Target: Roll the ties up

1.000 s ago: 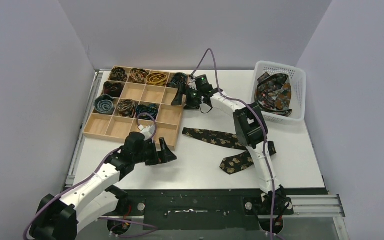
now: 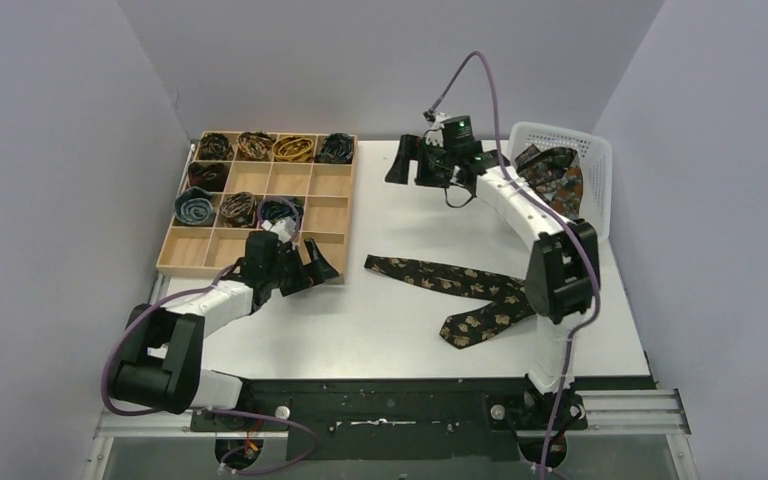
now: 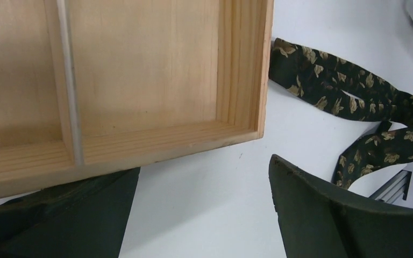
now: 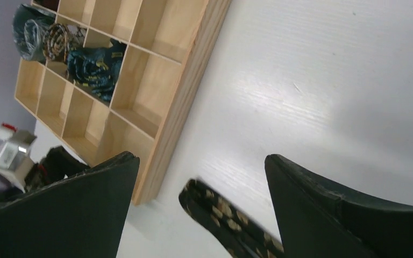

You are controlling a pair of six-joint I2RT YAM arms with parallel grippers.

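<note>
A black tie with tan leaf print (image 2: 430, 275) lies folded on the white table, right of the wooden grid box; it also shows in the left wrist view (image 3: 376, 150) and, blurred, in the right wrist view (image 4: 215, 215). My left gripper (image 2: 310, 268) stands open at the box's front right corner (image 3: 258, 129), nothing between its fingers. My right gripper (image 2: 407, 158) hangs open over the back of the table, right of the box, nothing between its fingers. Rolled ties (image 2: 293, 147) fill several compartments of the box.
A white basket (image 2: 596, 175) with loose ties (image 2: 550, 185) stands at the back right, partly behind my right arm. Bare table (image 2: 400, 340) lies left of and below the tie.
Since one second ago the box has shifted slightly left. My right gripper has moved right, away from the box. My left gripper has moved slightly up toward the box's corner.
</note>
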